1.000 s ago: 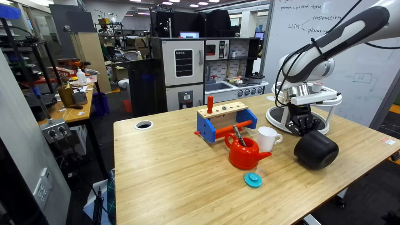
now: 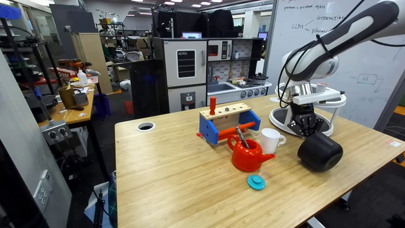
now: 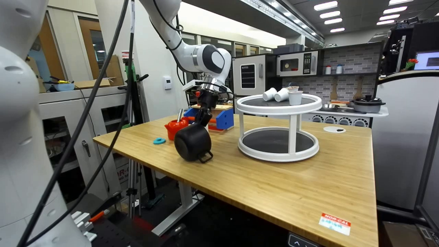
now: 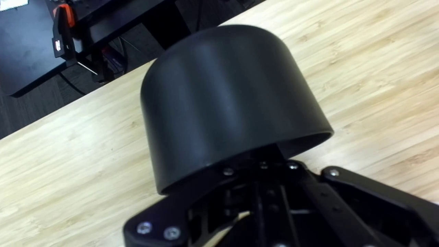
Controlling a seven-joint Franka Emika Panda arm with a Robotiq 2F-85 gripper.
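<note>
A black pot (image 2: 320, 152) lies tipped over near the right part of the table in exterior view 1. Its mouth faces up toward my gripper (image 2: 312, 133), and its rounded bottom points away. In exterior view 2 the pot (image 3: 192, 142) shows a small loop handle low on its right, near the tabletop. The wrist view has the pot (image 4: 230, 94) filling the middle, with the near rim crossing over my gripper. My fingertips are hidden at or inside the mouth, so I cannot tell whether they grip the rim.
A red teapot (image 2: 246, 157), a white mug (image 2: 269, 140) and a teal lid (image 2: 256, 182) sit left of the pot. Behind them is a blue toy workbench (image 2: 208, 131). A white two-tier stand (image 3: 280, 156) is close by. The table's left half is clear.
In exterior view 1 it keeps its place while my arm shifts slightly. My visible finger links look unchanged.
</note>
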